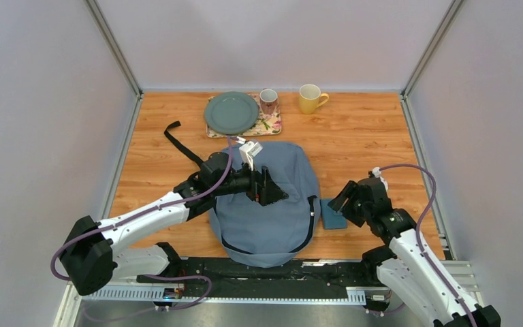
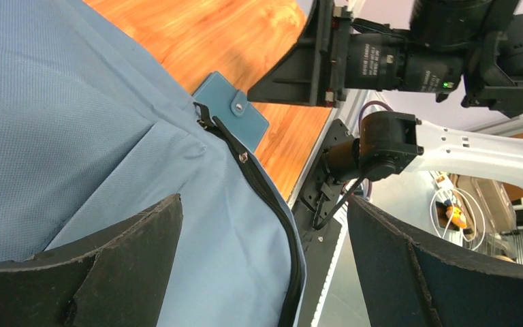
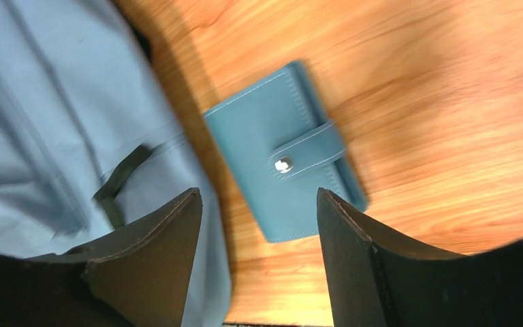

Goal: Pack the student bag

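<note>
A blue-grey backpack (image 1: 265,221) lies in the middle of the table, its black zipper (image 2: 272,197) curving along the lower right edge. Beside its right edge, flat on the wood, is a small teal notebook (image 3: 265,139) with a snap strap. My right gripper hovers over the notebook with its fingers apart and nothing between them. Above the bag, my left gripper stands open and empty; bag fabric shows beneath its left finger. The inside of the bag cannot be seen.
Behind the bag, a green plate (image 1: 231,113) and a cup (image 1: 268,101) stand on a floral tray (image 1: 272,127), with a yellow mug (image 1: 310,99) to their right. A black strap (image 1: 182,146) sticks out at the left. Bare wood lies to the right.
</note>
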